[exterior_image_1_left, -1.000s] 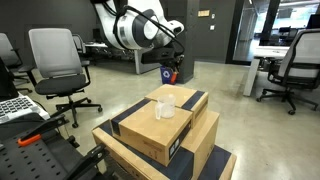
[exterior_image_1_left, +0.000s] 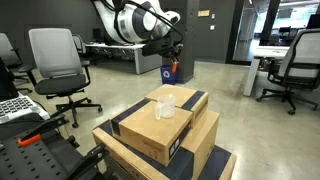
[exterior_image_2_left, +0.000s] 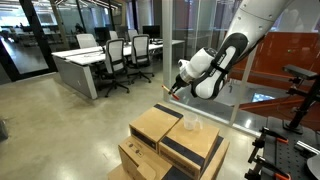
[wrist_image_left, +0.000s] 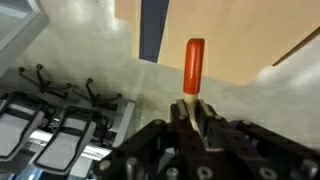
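A slim marker-like object (wrist_image_left: 193, 68) with an orange-red end and a whitish shaft points out from my gripper in the wrist view. The fingers are shut on its shaft, and the lower part is hidden between them. In exterior view 1, the gripper (exterior_image_1_left: 172, 53) hangs in the air above and behind the cardboard boxes (exterior_image_1_left: 150, 131), with the red end just below it. On top of the boxes stands a clear cup-like container (exterior_image_1_left: 166, 106), nearer to that camera than the gripper. The same container (exterior_image_2_left: 190, 121) shows in exterior view 2.
The boxes have dark tape bands and sit close together at differing heights. A blue bin (exterior_image_1_left: 168, 75) stands on the floor behind them. Office chairs (exterior_image_1_left: 62, 67) are farther back. Open floor (exterior_image_2_left: 75, 130) lies left of the boxes in exterior view 2.
My gripper has risen with the red-ended object in it, which now hangs higher above the boxes. Boxes and clear container have stayed where they were.
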